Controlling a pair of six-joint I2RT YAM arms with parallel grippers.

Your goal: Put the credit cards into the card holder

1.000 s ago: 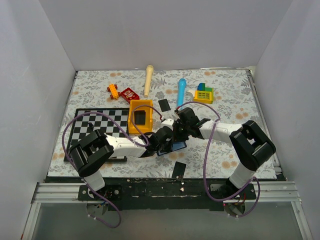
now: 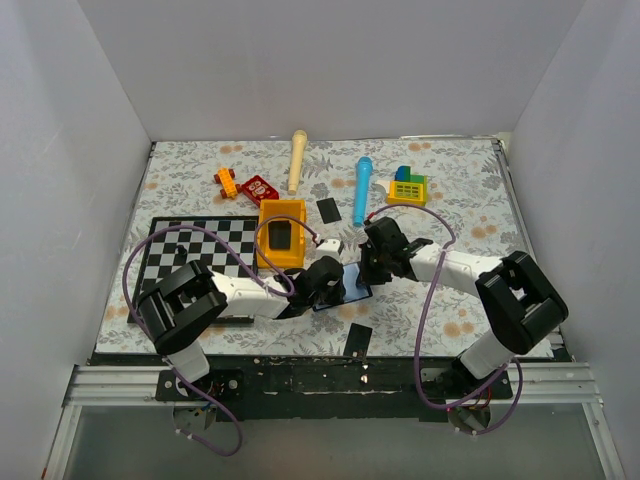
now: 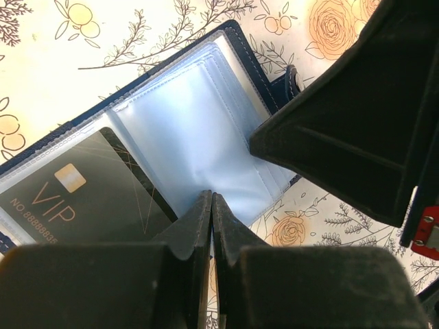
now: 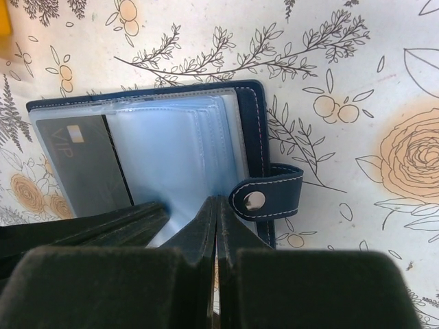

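The navy card holder (image 2: 352,284) lies spread open on the table between my two grippers. A dark VIP card (image 3: 89,192) shows in its left half, and clear blue-tinted sleeves (image 3: 185,123) cover the right half. My left gripper is shut, tips over the lower part of the sleeves beside the card; nothing shows between its fingers. At the sleeves' right edge, by the snap strap (image 4: 267,193), is my right gripper, also shut with nothing visible between its fingers. Loose dark cards lie apart: one card (image 2: 328,210) behind the holder, another card (image 2: 357,341) in front.
An orange tray (image 2: 269,209) with a dark card inside stands behind the left arm, beside a checkered board (image 2: 160,262). A blue microphone (image 2: 362,190), a cream one (image 2: 297,163) and a yellow toy basket (image 2: 406,192) are at the back. The right side of the table is clear.
My right gripper has shifted to the right, away from the left one, and slightly toward the front, uncovering more of the holder. The left arm has barely moved.
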